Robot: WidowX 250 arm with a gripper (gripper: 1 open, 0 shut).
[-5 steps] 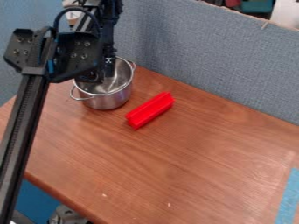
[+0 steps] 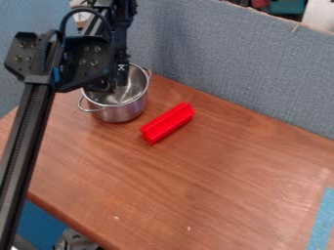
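A steel pot (image 2: 117,107) with side handles stands on the wooden table at the upper left. My gripper (image 2: 108,80) is down at the pot's opening, largely hidden by the arm's own black body, so its fingers are hard to make out. A bright red, elongated object (image 2: 166,123) lies diagonally on the table just to the right of the pot.
Grey-blue padded walls (image 2: 248,73) border the back and left of the table. The wooden top (image 2: 209,195) is bare across the front and right, apart from a strip of blue tape (image 2: 321,217) at the right edge.
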